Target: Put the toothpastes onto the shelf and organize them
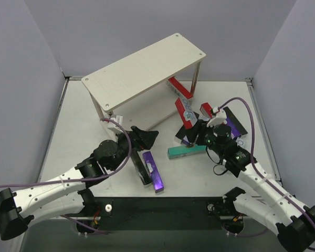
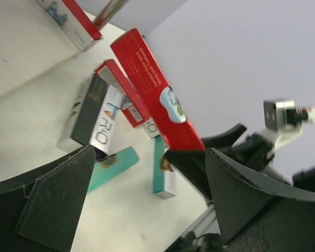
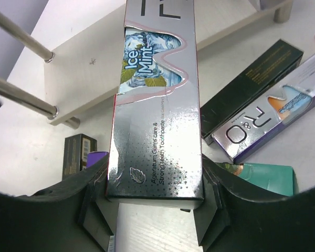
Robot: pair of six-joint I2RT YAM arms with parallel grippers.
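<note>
My right gripper [image 1: 194,134] is shut on a red-and-silver toothpaste box [image 1: 186,113], raised before the shelf; in the right wrist view its silver Ice Mint face [image 3: 155,131] fills the middle. My left gripper [image 1: 145,137] is open and empty, left of that box. A red box [image 1: 179,87] lies on the lower shelf board [image 3: 84,68] at the right end, beneath the top board [image 1: 142,68]. Loose on the table are teal [image 1: 185,151], purple [image 1: 153,170] and dark [image 1: 142,169] boxes, plus red, white and dark ones at the right, partly hidden by my right arm.
Shelf posts [image 1: 196,79] stand at either end. Walls border the table at back and sides. The table is clear at the far left [image 1: 68,136] and at the front between the purple box and the right arm.
</note>
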